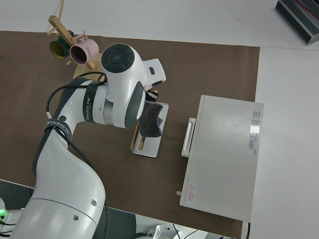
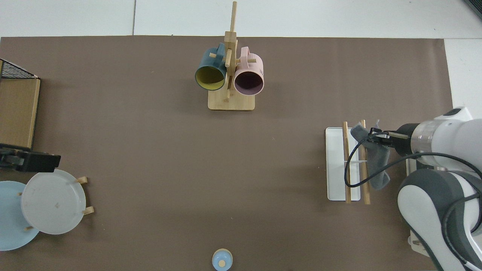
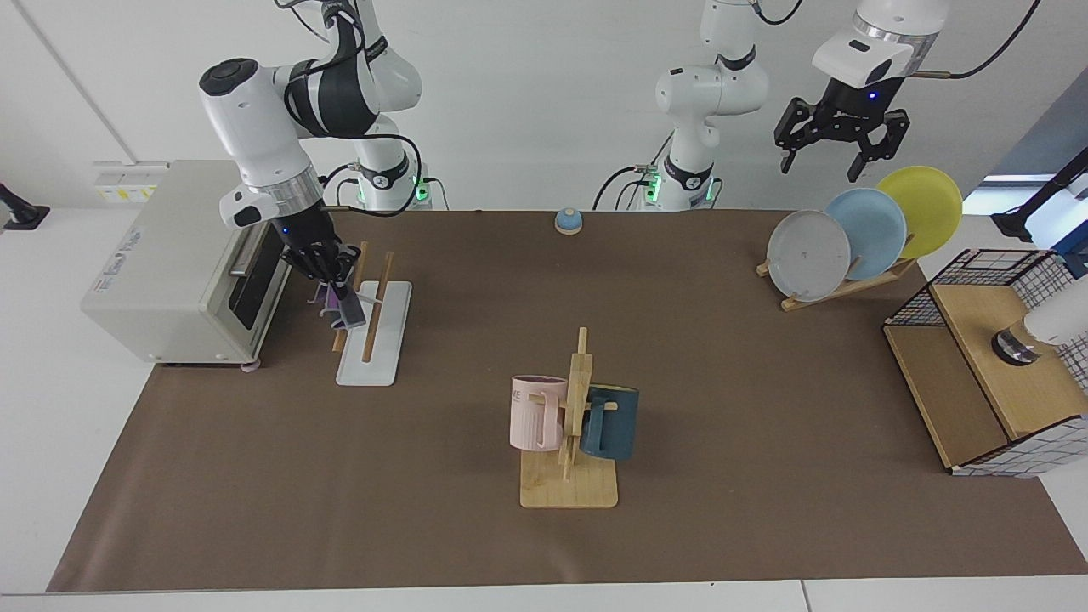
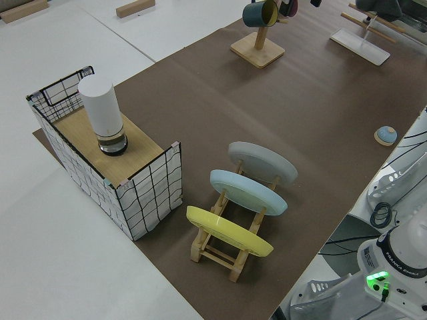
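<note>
In the top view a grey cloth (image 2: 377,171) hangs from the gripper of the arm at the right (image 2: 370,135), over a white rack with two wooden bars (image 2: 335,162). In the left view this gripper (image 3: 337,286) is above that rack; its fingers are mostly hidden by the cloth, which looks grey-purple there. The other arm's black gripper (image 3: 841,138) is raised above the plate rack, its two fingers apart with nothing between them. A wooden mug stand (image 2: 217,101) holds a teal mug (image 2: 205,70) and a pink mug (image 2: 250,67).
White, blue and yellow plates (image 3: 928,204) stand in a wooden rack beside a wire-sided shelf (image 3: 949,398). A white boxy appliance (image 1: 224,154) stands beside the cloth rack. A small blue dome (image 2: 222,261) lies near one edge. The middle of the brown mat is clear.
</note>
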